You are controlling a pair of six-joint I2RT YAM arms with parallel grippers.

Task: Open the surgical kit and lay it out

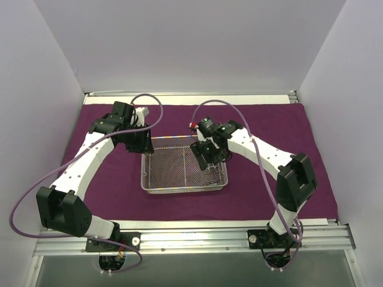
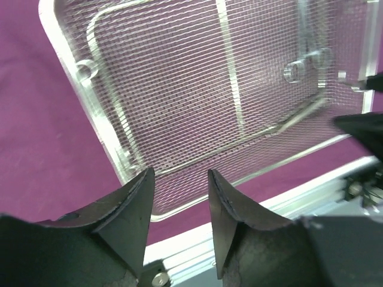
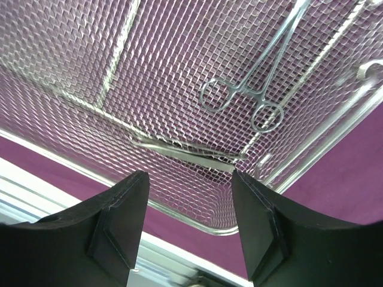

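Observation:
The wire mesh tray (image 1: 167,189) lies open on the purple cloth. In the right wrist view, ring-handled scissor-like forceps (image 3: 264,101) and a thin flat tweezer-like instrument (image 3: 197,158) lie inside at its right end. My left gripper hangs above the tray's left part, fingers apart with nothing between them. My right gripper is over the tray's right part, above the instruments, fingers apart and empty.
Purple cloth (image 1: 269,203) is clear on both sides and in front of the tray. Metal rails (image 1: 185,236) run along the front edge; grey walls enclose the back and sides.

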